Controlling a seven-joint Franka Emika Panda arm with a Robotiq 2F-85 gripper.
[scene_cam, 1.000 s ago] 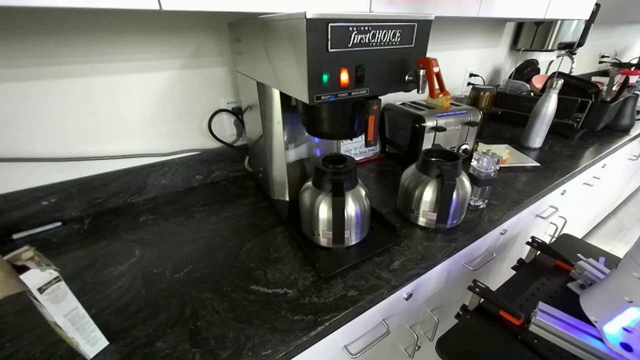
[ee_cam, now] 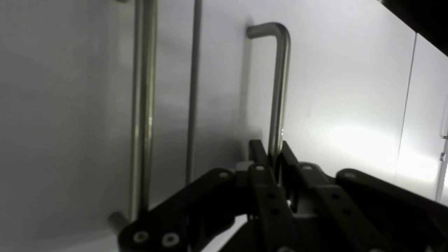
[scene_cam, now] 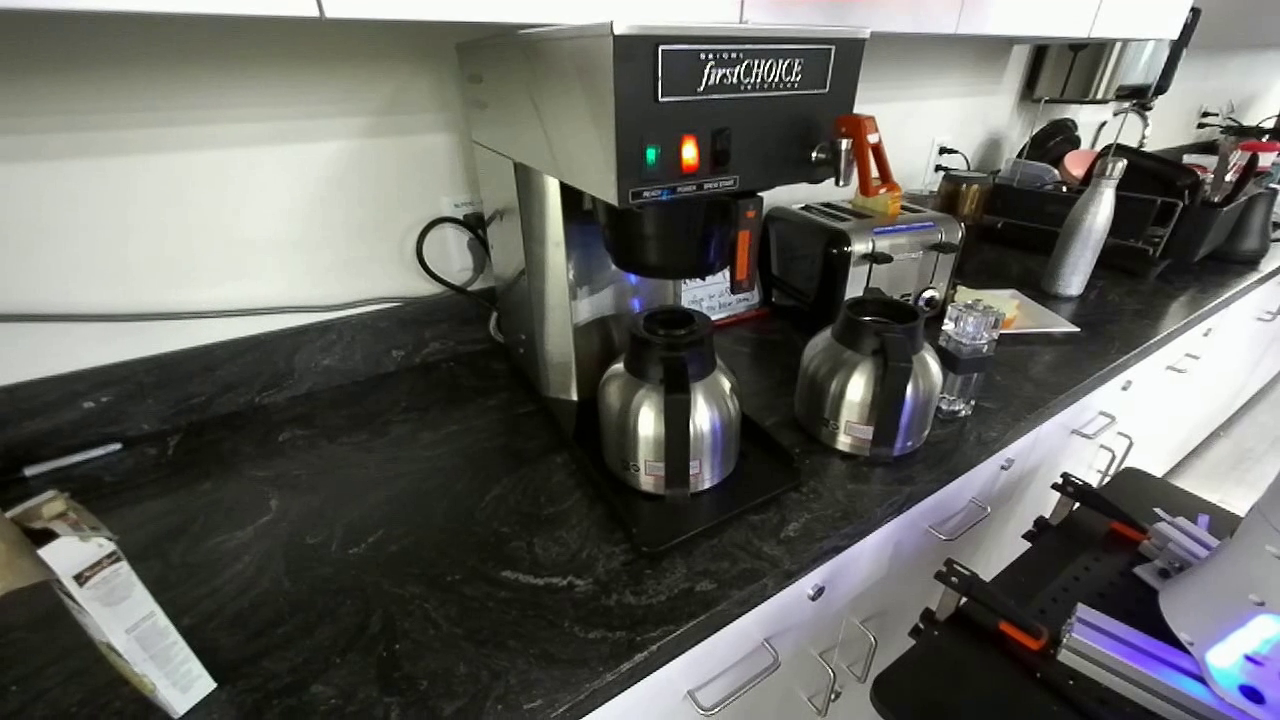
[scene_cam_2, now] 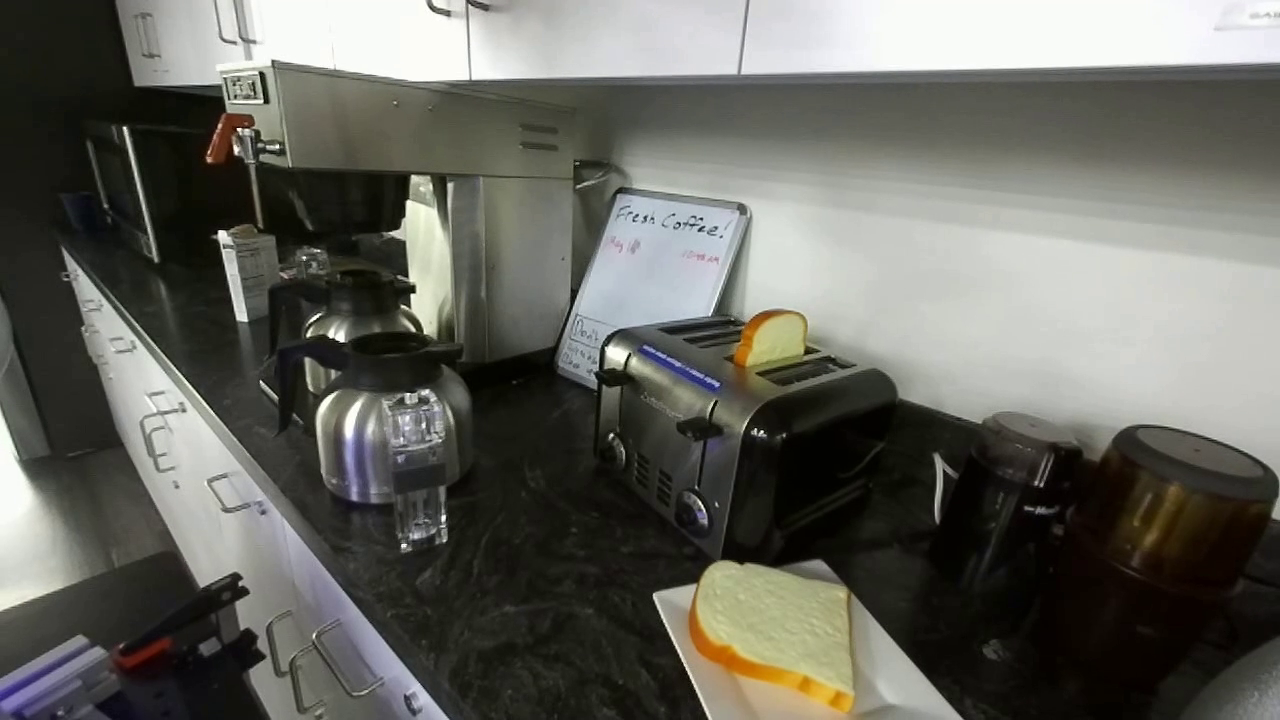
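In the wrist view, a slim metal bar handle stands upright on a pale cabinet door. My gripper is shut on the lower part of this handle, with one black fingertip on its left side and the other on its right. The bar's lower end is hidden behind the fingers. To the left, across the seam between two doors, runs a second bar handle, clear of the fingertips. Neither exterior view shows my gripper.
On the dark counter are a coffee maker, two steel carafes, a toaster with bread in one slot, and a bread slice on a white plate. White cabinets hang above. The counter left of the coffee maker is mostly clear.
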